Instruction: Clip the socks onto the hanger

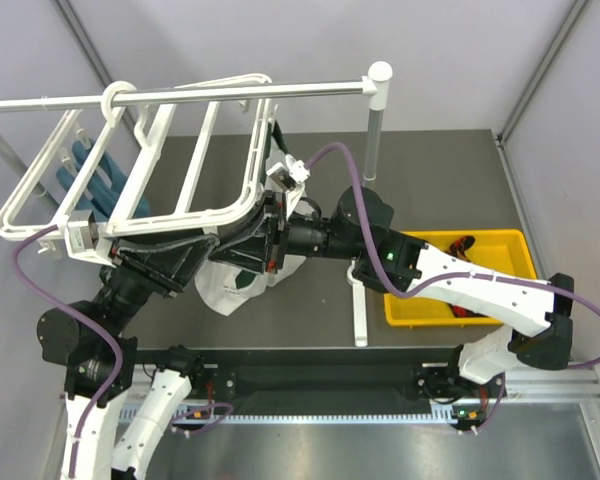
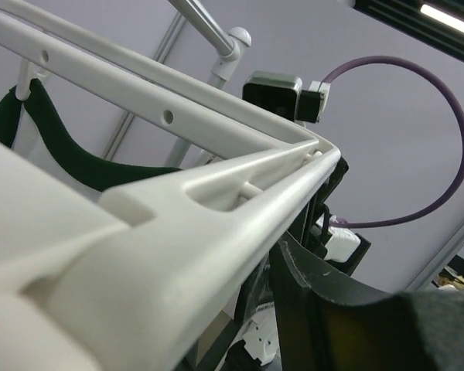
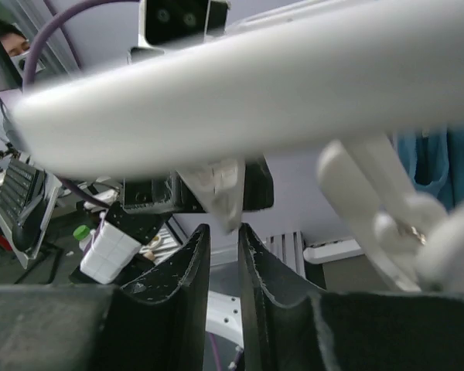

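The white hanger (image 1: 202, 150) hangs from a metal rail, filling the upper left of the top view. Blue socks (image 1: 98, 185) hang from clips at its far left. A white sock with dark green parts (image 1: 230, 290) hangs beneath its right end, partly behind the arms. At the front bar, my left gripper (image 1: 206, 246) meets my right gripper (image 1: 226, 250) tip to tip. In the left wrist view one dark finger (image 2: 325, 309) shows; the hanger covers the rest. The right wrist view shows two fingers slightly apart, with a white clip (image 3: 220, 185) just above their tips.
A yellow bin (image 1: 515, 255) holding something red and black stands on the right of the grey table (image 1: 440, 180). The metal rail (image 1: 310, 90) crosses above the work area, with a white-capped post (image 1: 378, 95) at its right end. Open table lies behind the bin.
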